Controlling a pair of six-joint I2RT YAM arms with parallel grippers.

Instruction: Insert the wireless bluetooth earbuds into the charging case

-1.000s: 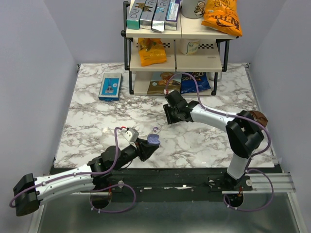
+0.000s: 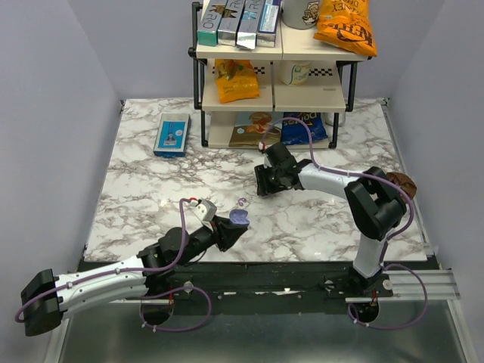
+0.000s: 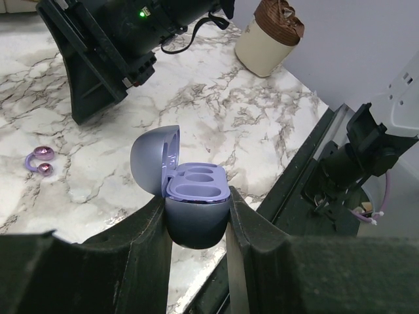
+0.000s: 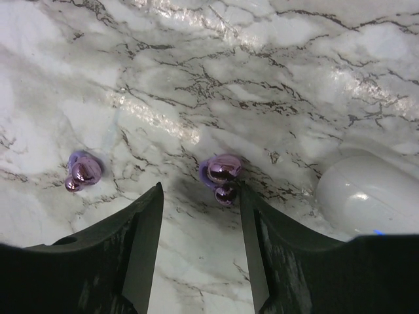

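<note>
The lavender charging case [image 3: 196,196] is open, its lid raised and two empty hollows showing. My left gripper is shut on its base, holding it above the table near the front edge. One purple clip-shaped earbud [image 4: 84,170] lies on the marble to the left in the right wrist view. A second earbud [image 4: 221,169] is just beyond the fingertips of my right gripper, closer to the right finger. That gripper stands open, pointing down, with nothing held. From above, the first earbud [image 2: 242,202] shows between the case [image 2: 239,217] and the right gripper.
A smooth pale rounded object [image 4: 376,190] is at the right of the right wrist view; I cannot tell what it is. A shelf [image 2: 318,97] with snack bags stands at the back. The blue box [image 2: 172,134] is at back left. Open marble lies on both sides.
My right gripper has shifted slightly towards the front of the table, and its arm's elbow is a little farther left than before. The left arm and the case have stayed put.
</note>
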